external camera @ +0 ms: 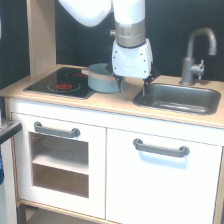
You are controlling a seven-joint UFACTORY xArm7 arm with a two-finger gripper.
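Observation:
My gripper hangs from the white arm, low over the counter between the pot and the sink. Its two short dark fingers stand well apart at either side of the hand, and nothing shows between them. Just left of the gripper is a blue-grey pot, near the right edge of the black cooktop. The hand is close to the pot's right side; whether they touch is unclear.
A metal sink with a grey faucet occupies the right of the wooden counter. Below are an oven-like door and a white cabinet door, each with a dark handle. Something partly seen stands at the left edge.

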